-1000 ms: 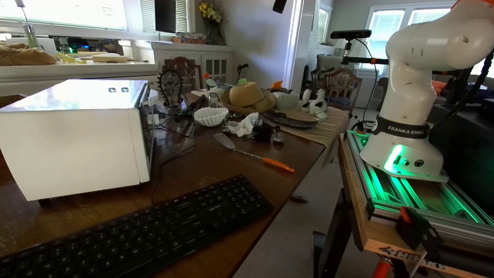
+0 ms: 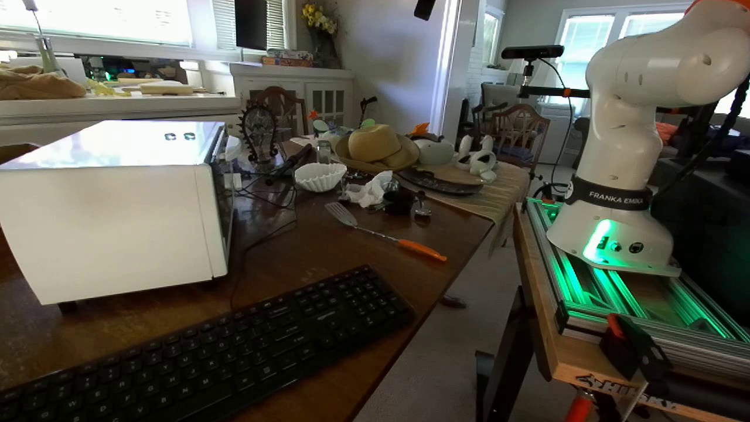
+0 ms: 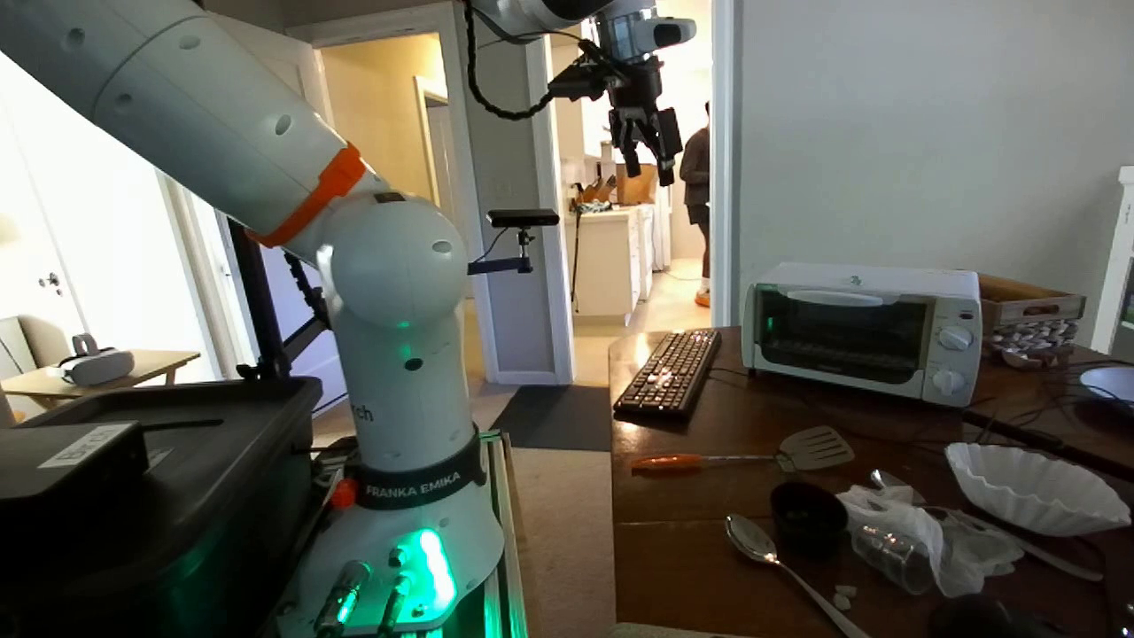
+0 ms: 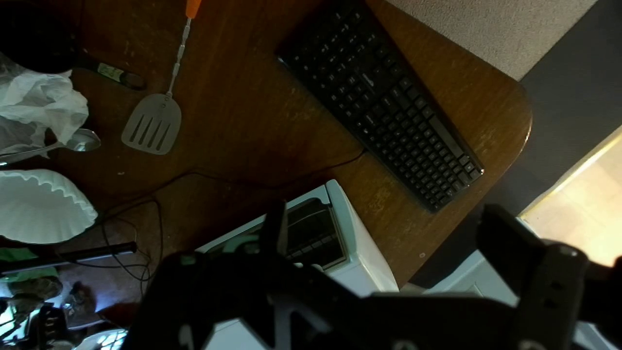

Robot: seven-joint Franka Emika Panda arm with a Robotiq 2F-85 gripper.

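High above the table, my gripper point(image 3: 649, 175) points down with its fingers apart. Nothing shows between them. In the wrist view the same gripper has one finger over the toaster oven and the other off the table's side. A black keyboard point(image 4: 379, 105) lies near the rounded table corner. The white toaster oven point(image 3: 863, 330) stands behind it, its glass door closed. A slotted spatula point(image 3: 816, 448) with an orange handle point(image 2: 422, 250) rests flat on the wood, well away from the gripper.
A white fluted bowl point(image 3: 1031, 489), crumpled white plastic point(image 3: 904, 521), a spoon point(image 3: 752, 539) and a black cup point(image 3: 808, 519) crowd one part of the table. A straw hat point(image 2: 376, 146) sits farther along. Thin cables cross the wood beside the oven. Bare wood surrounds the spatula.
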